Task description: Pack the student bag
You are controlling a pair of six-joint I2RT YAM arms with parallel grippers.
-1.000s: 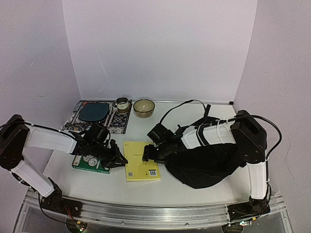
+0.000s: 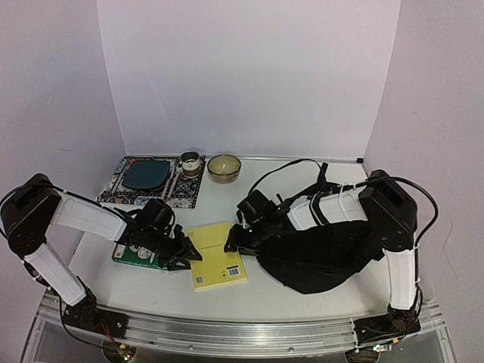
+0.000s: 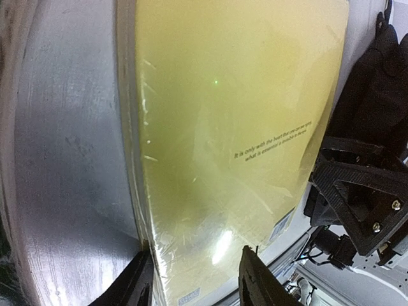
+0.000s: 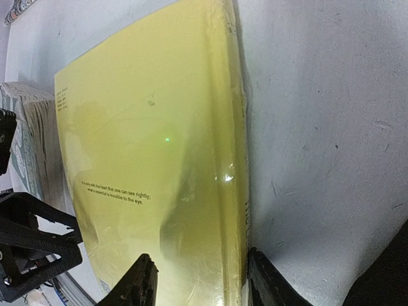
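A yellow book (image 2: pixel 219 265) lies flat on the table, slightly turned, between my two grippers. At its left edge my left gripper is open: one finger is by the page side and the other over the cover. My right gripper is also open at the opposite edge, with one finger beside that edge and one over the cover. Whether the fingertips touch the book cannot be told. The black bag (image 2: pixel 310 261) lies slumped on the right, partly under my right arm. A green book (image 2: pixel 136 255) is partly hidden by the left arm.
At the back left a patterned mat (image 2: pixel 117 189) carries a dark blue plate (image 2: pixel 146 175) and a cup (image 2: pixel 190 164). A glass bowl (image 2: pixel 224 169) stands beside it. The bag's strap (image 2: pixel 281 169) loops behind the right arm. Bare table lies in front of the yellow book.
The yellow book has slid a little toward the front left and turned slightly. My left gripper has shifted a bit toward the front; the right one has moved only slightly.
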